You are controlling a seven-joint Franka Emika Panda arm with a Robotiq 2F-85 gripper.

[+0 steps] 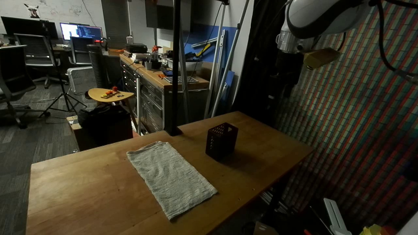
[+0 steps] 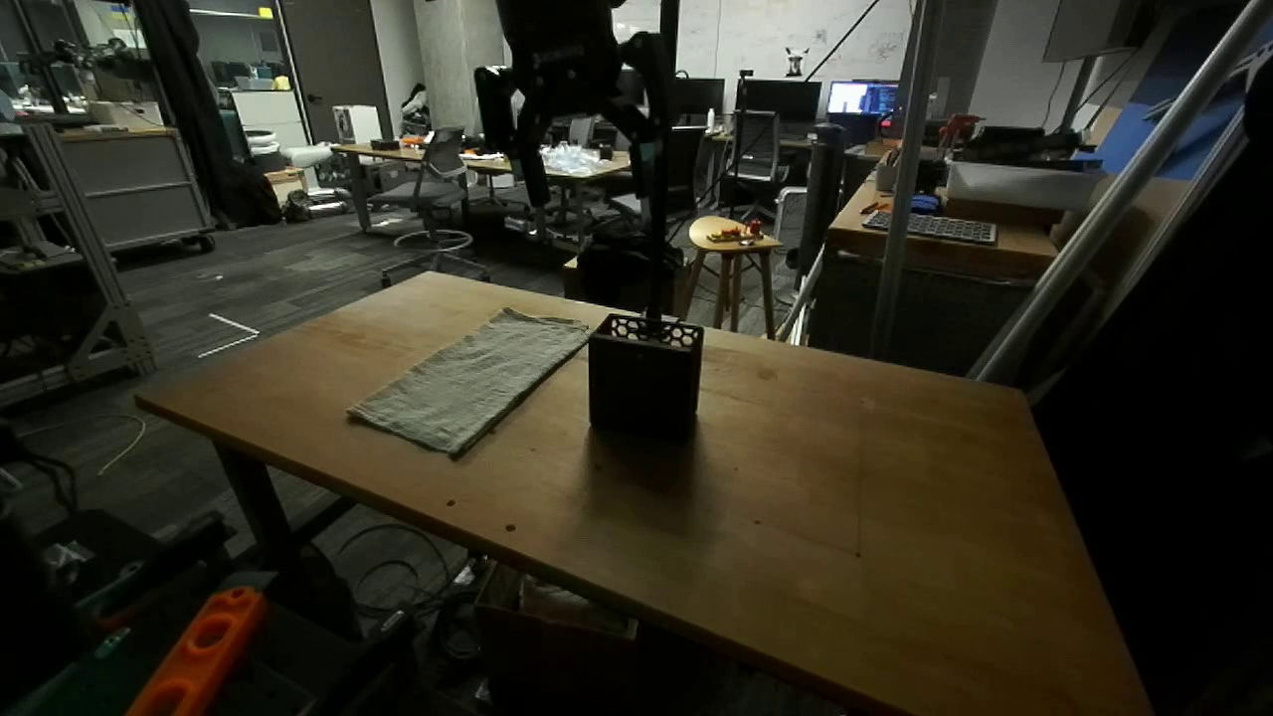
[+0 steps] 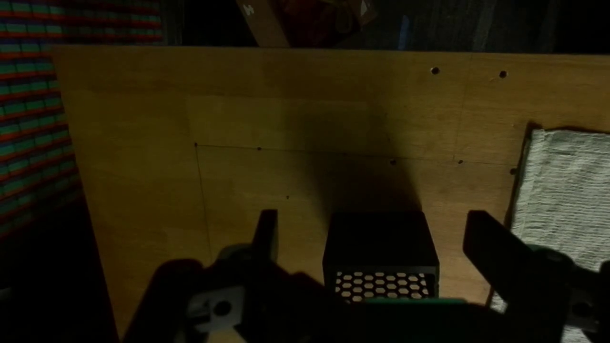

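Observation:
A black box-shaped basket [image 1: 221,141] with hexagonal holes stands upright on the wooden table. Beside it a pale grey-green cloth [image 1: 171,178] lies flat, one edge slightly uneven. My gripper [image 2: 596,215] hangs high above the table, its two dark fingers spread wide and empty. From the wrist, the basket [image 3: 380,243] shows below, between the open fingers but well beneath them; its lower part is covered by the gripper body. The cloth [image 3: 572,194] reaches in at the right edge, partly behind one finger.
Bare tabletop [image 2: 835,477] stretches to the side of the basket away from the cloth. A dark vertical post [image 1: 175,78] rises at the table's back edge. Behind it are a stool [image 2: 731,235] and a cluttered workbench [image 1: 188,83].

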